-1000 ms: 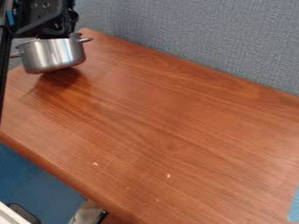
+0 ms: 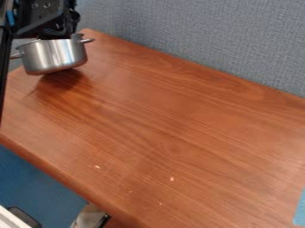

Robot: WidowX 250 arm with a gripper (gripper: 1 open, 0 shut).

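A stainless steel pot (image 2: 53, 56) with side handles is at the far upper left of the wooden table (image 2: 167, 134), with a dark shadow beneath it. My black gripper (image 2: 45, 34) is directly over the pot, cut off by the top and left edges of the view. Its fingertips are hidden, so I cannot tell whether it grips the pot or whether the pot rests on the table.
A grey fabric partition (image 2: 215, 36) runs along the back of the table. Most of the tabletop is clear apart from small light specks. The front edge runs diagonally at the lower left.
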